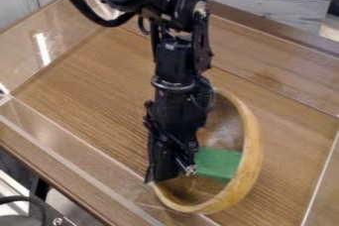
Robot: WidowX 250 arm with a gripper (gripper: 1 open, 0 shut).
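Observation:
A yellow-tan bowl (pixel 233 186) sits near the front right of the wooden surface, with a green block (pixel 217 163) lying inside it. My black gripper (pixel 172 167) reaches down over the bowl's left side, its tips low at the rim. Whether anything is between the fingertips is hidden by the arm's dark body; the gripper looks shut.
The wooden tray floor (pixel 79 91) is clear to the left and behind the arm, and to the right of the bowl. Clear edging runs along the front left and a wall board (pixel 279 0) along the back.

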